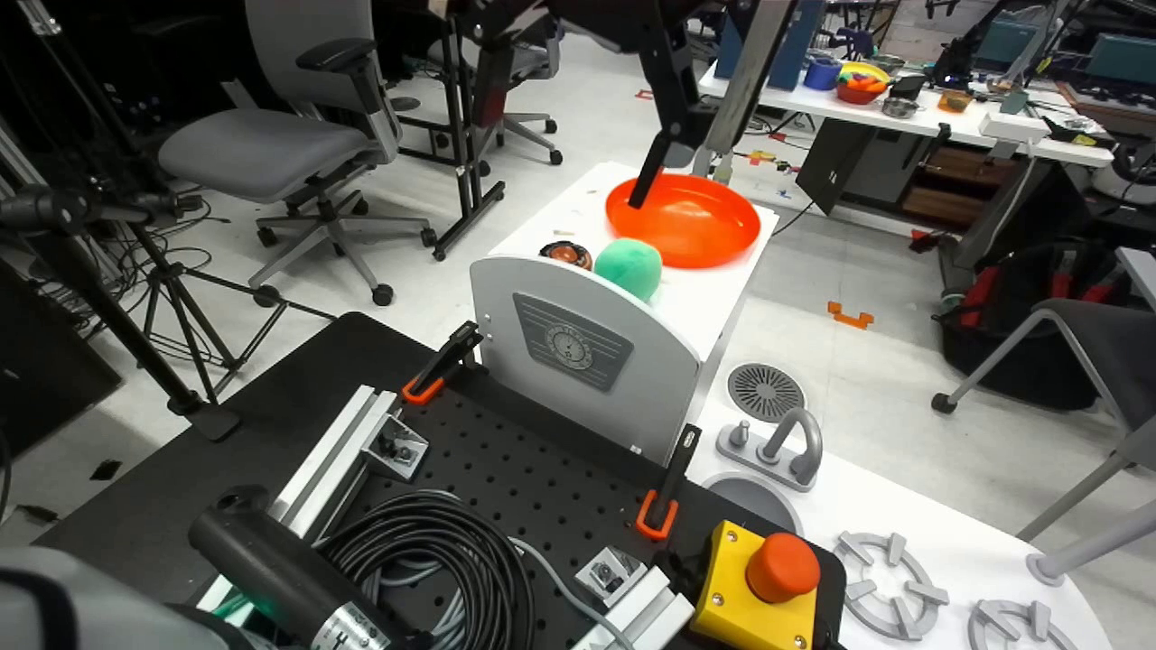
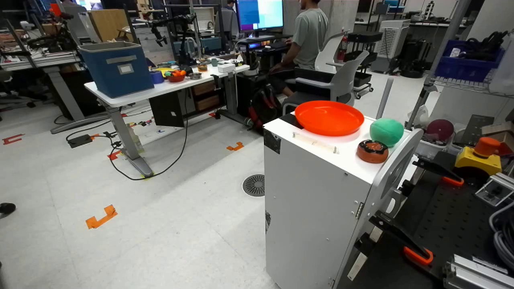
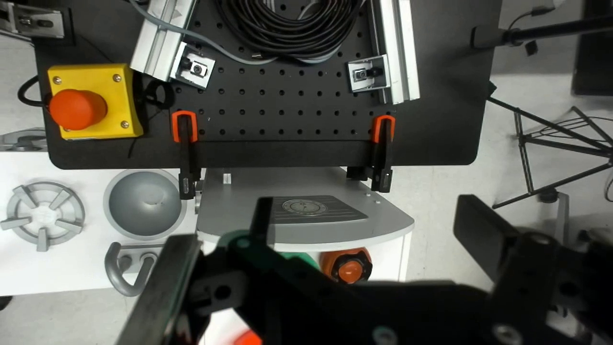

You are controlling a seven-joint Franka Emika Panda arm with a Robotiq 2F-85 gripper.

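An orange-red plate rests at the far part of the white cabinet top. Near the grey curved panel sit a green round plush and a small brown-orange item with a black top, side by side and apart from the plate. In the wrist view, the brown item shows below the panel; my own hardware mostly hides the green one. My gripper is open and empty, its fingers spread wide. It hangs above the cabinet, one finger overlapping the plate in exterior view 1.
The grey panel rises between the cabinet top and the black pegboard table. Two orange-black clamps hold the table's edge. A yellow box with a red button and coiled cable lie on it.
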